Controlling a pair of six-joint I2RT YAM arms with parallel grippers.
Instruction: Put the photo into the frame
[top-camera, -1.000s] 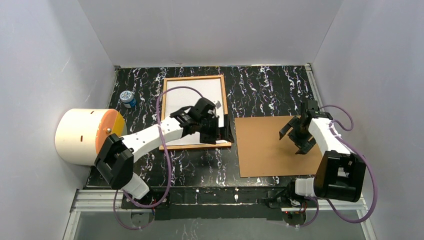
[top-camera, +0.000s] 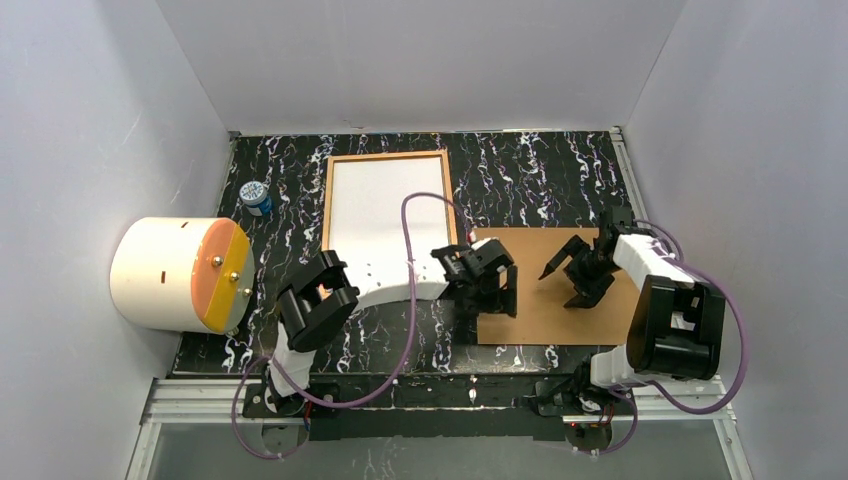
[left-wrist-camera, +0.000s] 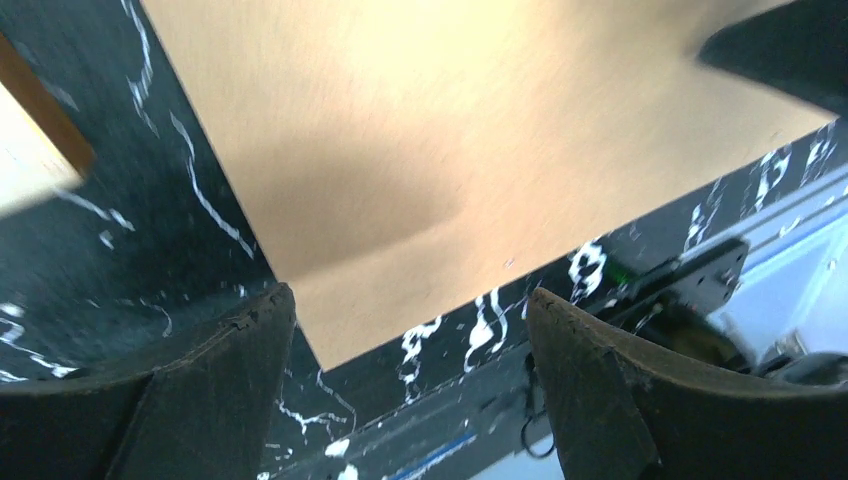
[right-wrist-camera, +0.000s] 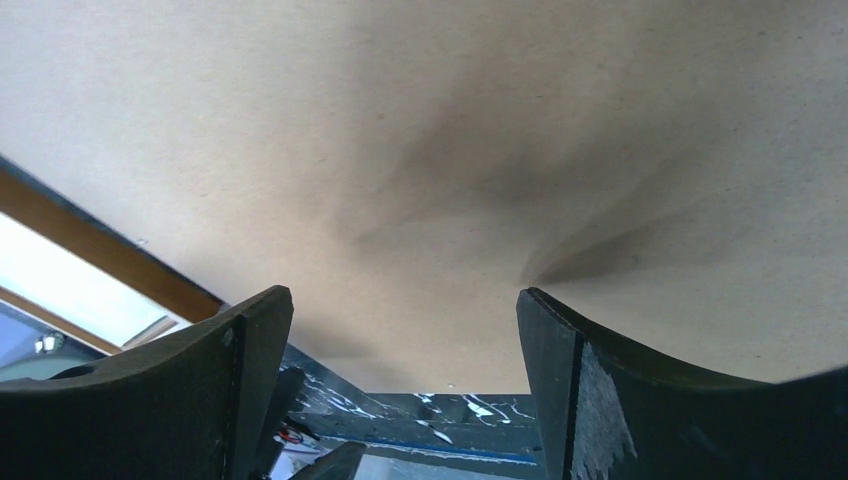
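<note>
A flat plain brown board (top-camera: 545, 325) lies on the right half of the table; no picture shows on it. To its left is the wooden frame (top-camera: 388, 155), with a white sheet (top-camera: 385, 195) inside its border. My left gripper (top-camera: 509, 284) is over the board's left part, fingers part open, and the left wrist view shows nothing gripped between its fingers. Whether they touch the board cannot be told. Low above the board's right part, my right gripper (top-camera: 558, 287) stands open, with only bare board surface between its fingers.
A fat white cylinder (top-camera: 165, 275) with an orange and yellow end lies at the far left, near a small blue jar (top-camera: 255, 198). Dark marbled table (top-camera: 530, 180) is clear behind the board. Grey walls (top-camera: 420, 70) close in the back and sides.
From over the frame's lower right corner, my left gripper has moved right onto the board's left part. The board has slid slightly toward the back. My right gripper has shifted a little left.
</note>
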